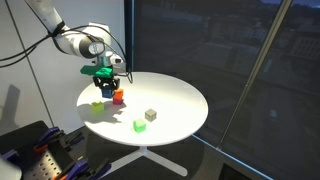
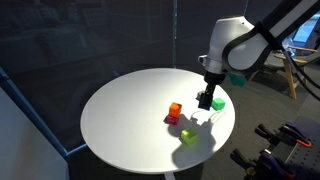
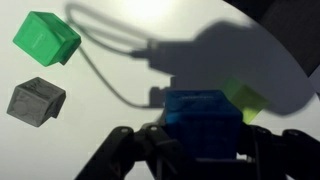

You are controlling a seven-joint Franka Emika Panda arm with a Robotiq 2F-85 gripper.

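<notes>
A blue block is held in my gripper, with the dark fingers shut on either side of it in the wrist view. In exterior view 1 the gripper hangs over the left side of the round white table, and the block appears dark there. Exterior view 2 shows the held block as a dark shape, apart from the orange block. That orange block sits on a red block.
Near the table's edge lies a lime block. A green block and a grey block stand apart from the gripper. Much of the white table is bare towards its far right side.
</notes>
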